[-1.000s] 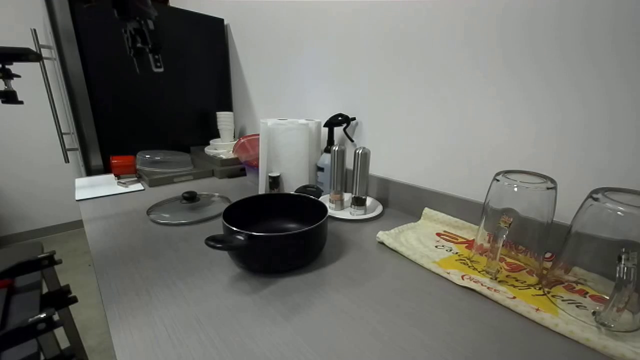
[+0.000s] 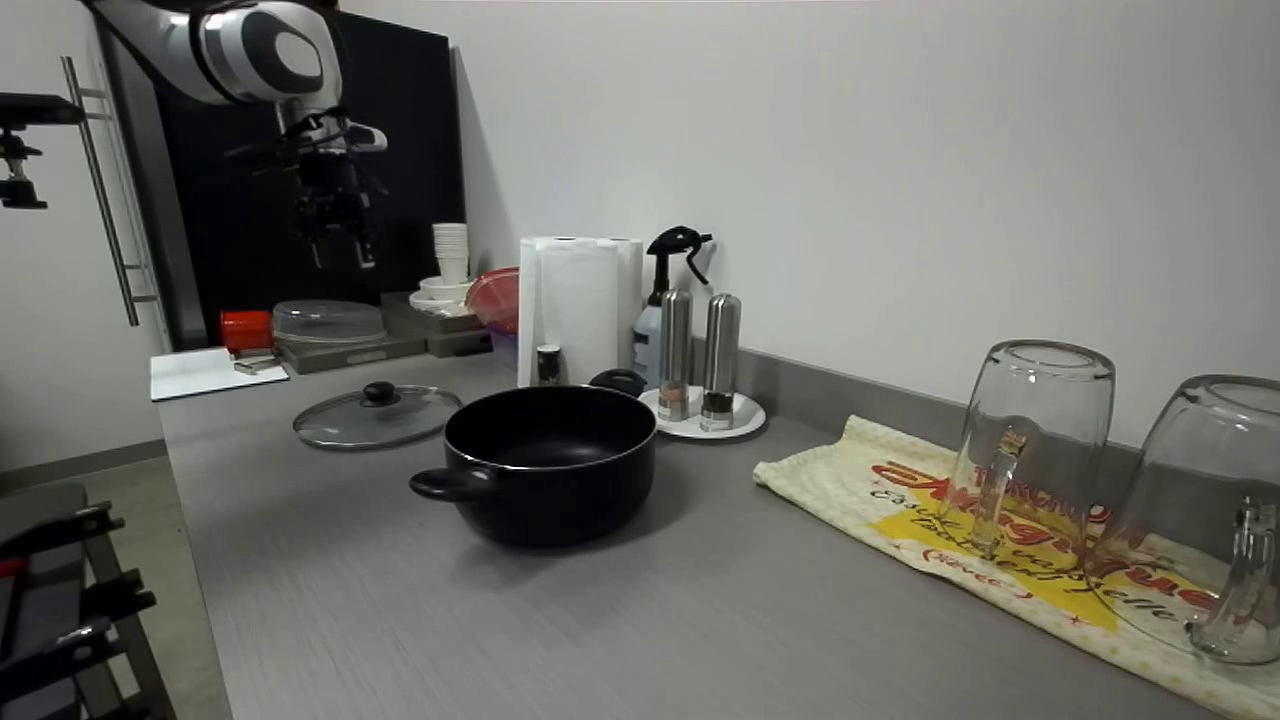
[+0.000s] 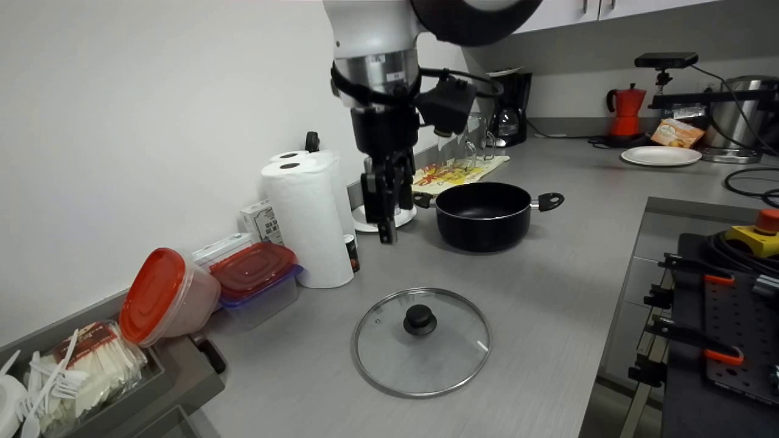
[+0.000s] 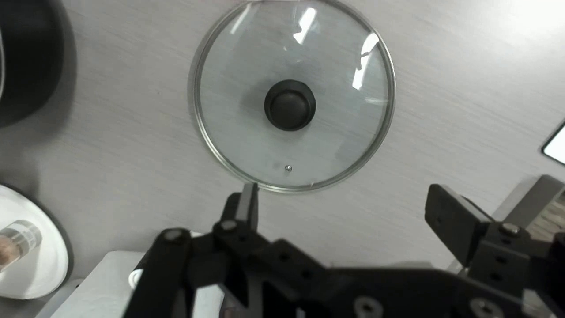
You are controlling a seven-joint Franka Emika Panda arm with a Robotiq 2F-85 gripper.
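A glass lid (image 3: 394, 358) with a steel rim lies flat on the grey counter, its black knob (image 3: 420, 320) facing up. The wrist view has the whole knob (image 4: 289, 105) near the top centre, beyond the fingertips. My gripper is open, its fingers wide apart and nothing between them. In exterior view 1 the gripper (image 2: 344, 254) hangs well above the counter, over the lid's area. The black pot (image 2: 552, 480) stands uncovered beside the lid, its inside dark and with nothing visible in it.
Paper towel rolls (image 3: 310, 219) and plastic containers (image 3: 255, 281) line the wall. A white plate (image 2: 744, 420) carries two steel grinders (image 2: 720, 360). Glass mugs (image 2: 1032, 444) stand upside down on a cloth (image 2: 876, 480). Counter in front of the pot is clear.
My gripper has come down and slightly to the right in exterior view 1, bringing more of the arm into sight. The lid and pot have not moved.
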